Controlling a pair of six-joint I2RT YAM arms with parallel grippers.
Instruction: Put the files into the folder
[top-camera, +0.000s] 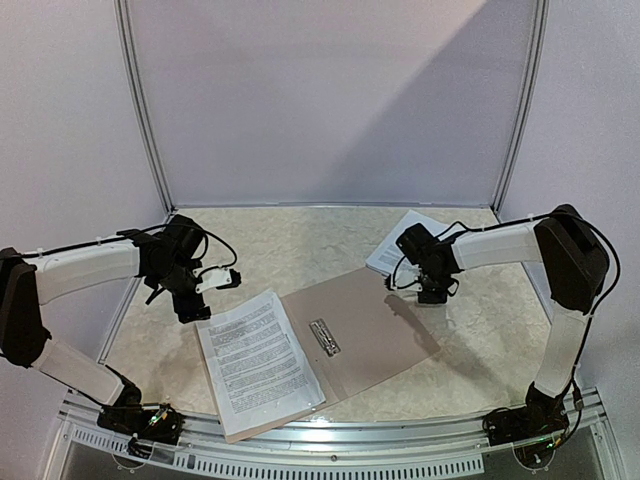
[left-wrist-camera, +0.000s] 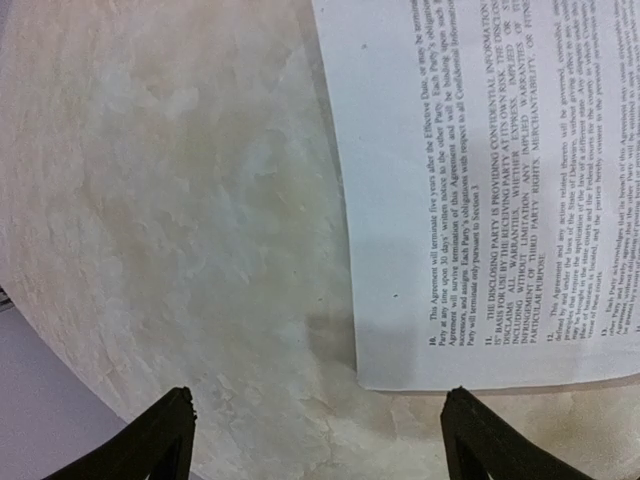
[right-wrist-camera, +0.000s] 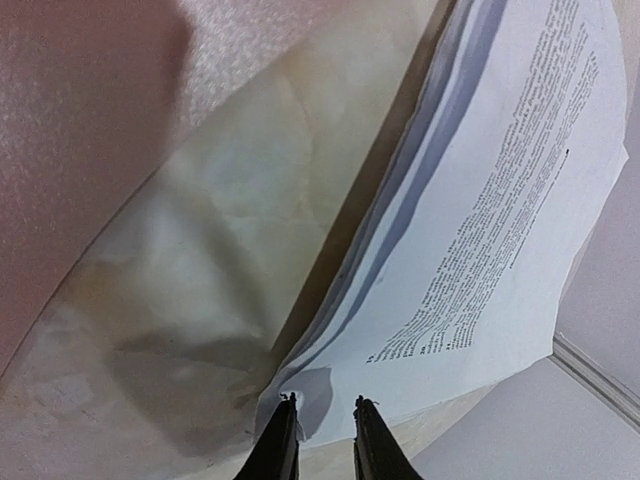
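The beige folder (top-camera: 365, 350) lies open, its metal clip (top-camera: 325, 337) near the fold. White printed papers (top-camera: 262, 360) cover its left half. My left gripper is open with nothing between its fingers; the corner of a printed sheet (left-wrist-camera: 480, 220) lies just beyond the fingertips. At the folder's far right edge, a second stack of papers (top-camera: 400, 240) is partly hidden by the right arm. My right gripper stands part open at the near corner of that stack (right-wrist-camera: 470, 230). The paper edge shows behind the fingers; whether they touch it I cannot tell.
Bare marbled table (top-camera: 290, 235) stretches behind the folder, with more free table on the right. Pale walls enclose the back and sides. A metal rail (top-camera: 350, 432) runs along the front, close to the folder's lower edge.
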